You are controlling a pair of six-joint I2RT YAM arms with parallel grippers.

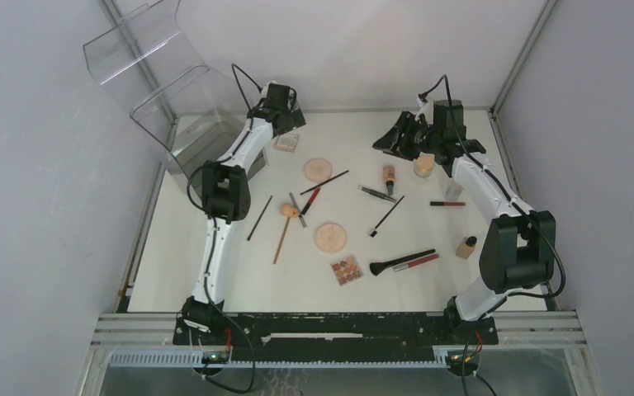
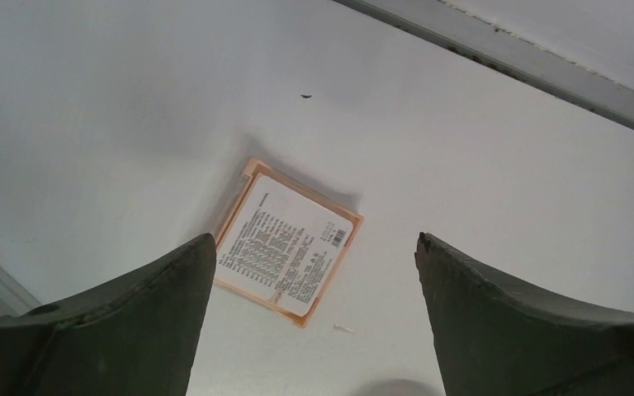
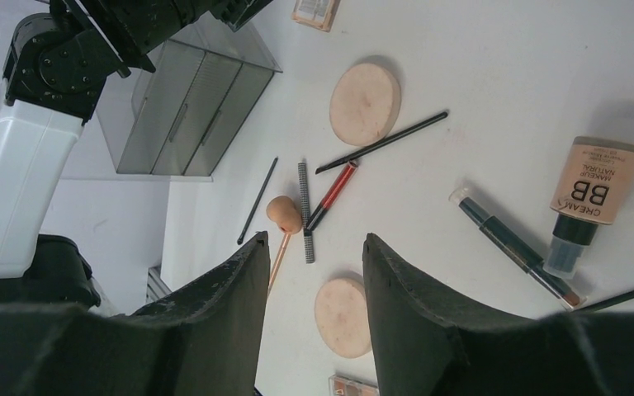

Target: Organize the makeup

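Note:
A compact (image 2: 285, 246) with a printed label lies by the back edge, between the open fingers of my left gripper, which hovers over it. My right gripper hangs part open above the middle right, nothing between its fingers. Below it lie a BB cream tube (image 3: 593, 181), a dark pen (image 3: 508, 243), round sponges (image 3: 363, 103), brushes (image 1: 400, 256), pencils (image 3: 330, 198) and an eyeshadow palette (image 1: 347, 271). A clear organizer (image 3: 198, 111) stands open at the back left.
A foundation bottle (image 1: 465, 247) and a cream-coloured jar (image 1: 424, 166) are at the right. The table's front left is clear.

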